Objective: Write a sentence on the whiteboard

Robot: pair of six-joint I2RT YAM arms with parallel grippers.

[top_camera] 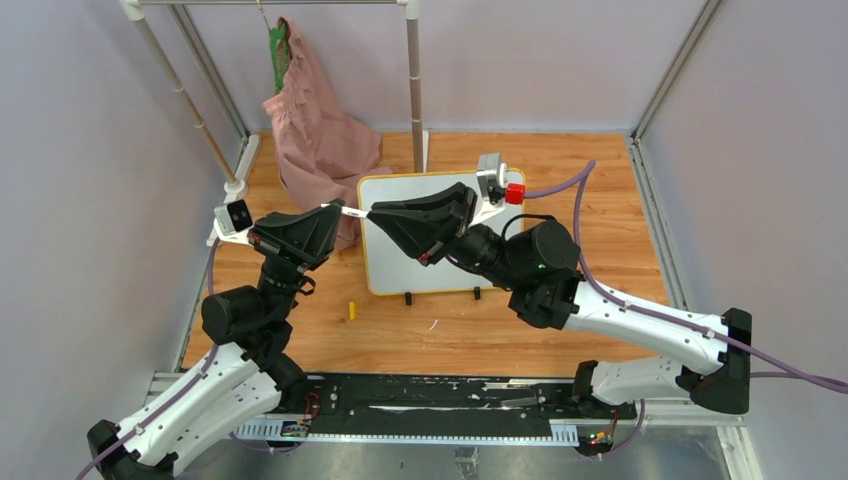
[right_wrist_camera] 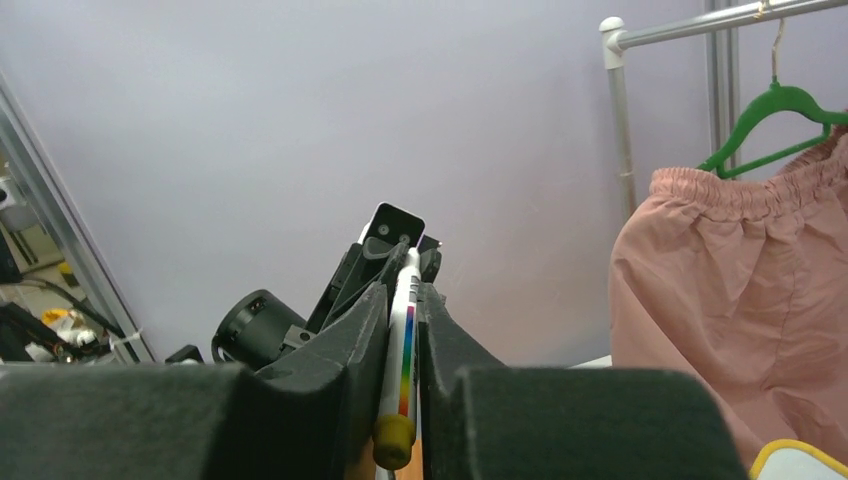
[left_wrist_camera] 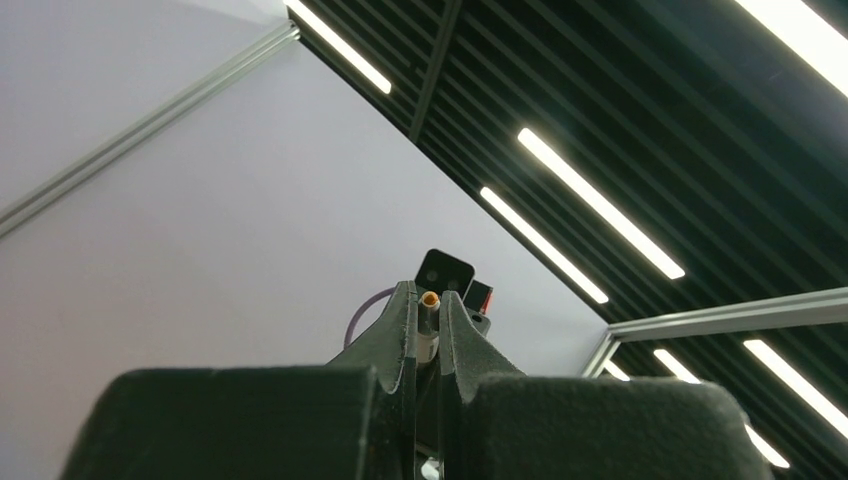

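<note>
A white marker (top_camera: 352, 212) with a yellow end and rainbow stripe is held horizontally above the whiteboard (top_camera: 395, 260). My left gripper (top_camera: 330, 208) is shut on one end of it. My right gripper (top_camera: 378, 214) has its fingers around the other end; in the right wrist view the marker (right_wrist_camera: 401, 360) lies between them, but whether they grip it is unclear. In the left wrist view only the marker's tip (left_wrist_camera: 428, 305) shows between the fingers. The board's middle is largely hidden by the right arm.
Pink trousers (top_camera: 320, 130) hang from a rail at the back left and drape near the board. A small yellow piece (top_camera: 352, 310) lies on the wooden table (top_camera: 610, 250) below the board. The table's right side is mostly clear.
</note>
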